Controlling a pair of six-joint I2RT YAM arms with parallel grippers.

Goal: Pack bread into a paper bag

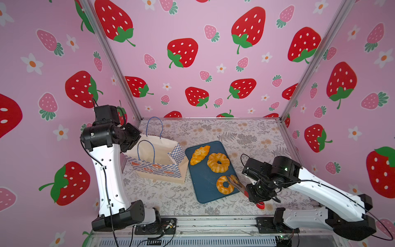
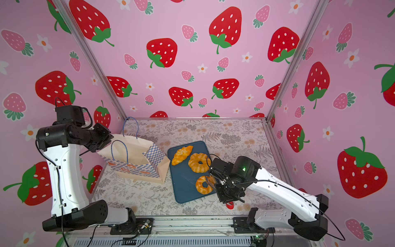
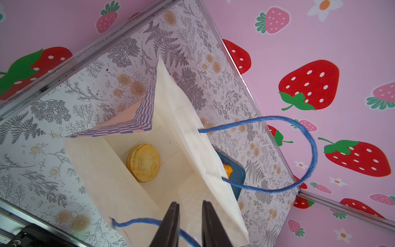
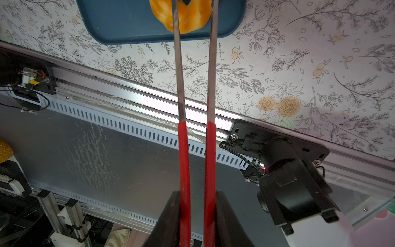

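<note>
The paper bag stands upright with its mouth open; a round yellow bread lies inside. My left gripper is at the bag's left end, fingers parted, with bag wall and part of a blue handle visible in the gap. Tongs with red handles are held in my right gripper. Their metal arms reach the right edge of the small ring bread at the near end of the tray; exact contact is unclear. A larger ring bread and an oblong bread lie farther back.
The blue tray sits just right of the bag. Patterned tabletop is bare behind and to the right of the tray. A metal rail runs along the front edge.
</note>
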